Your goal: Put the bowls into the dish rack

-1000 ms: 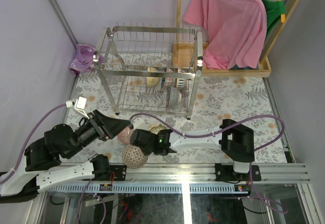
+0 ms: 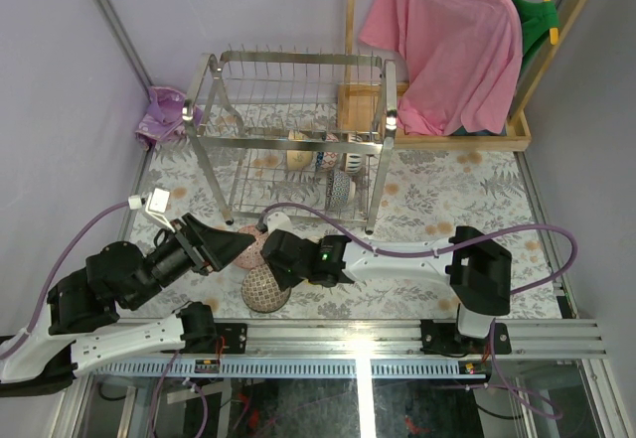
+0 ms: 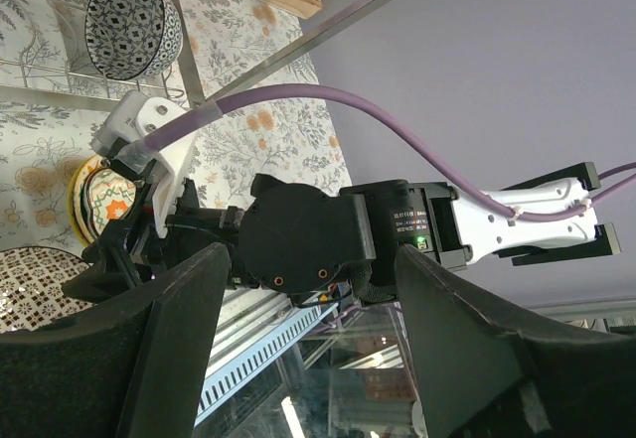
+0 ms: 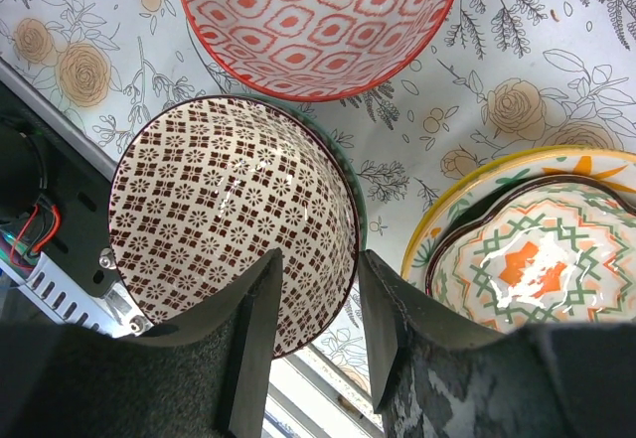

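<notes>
The steel dish rack [image 2: 288, 143] holds several bowls on its lower tier, among them a black-and-white patterned bowl [image 3: 124, 26]. On the table below lie a brown-dotted bowl [image 4: 219, 210], a red-patterned bowl [image 4: 318, 21] and yellow-rimmed bowls [image 4: 527, 269]. My right gripper hangs open over the right edge of the brown-dotted bowl, a fingertip either side of its rim in view; whether they touch it I cannot tell. My left gripper [image 2: 219, 249] stands open at the left, above the table beside the red-patterned bowl.
A wooden frame with a pink shirt [image 2: 437, 51] stands at back right. A purple item [image 2: 159, 115] sits at back left. The table's right part [image 2: 467, 190] is clear. A metal rail [image 2: 308, 327] runs along the front edge.
The right arm has shifted slightly toward the back of the table over the last second. The left arm has not moved.
</notes>
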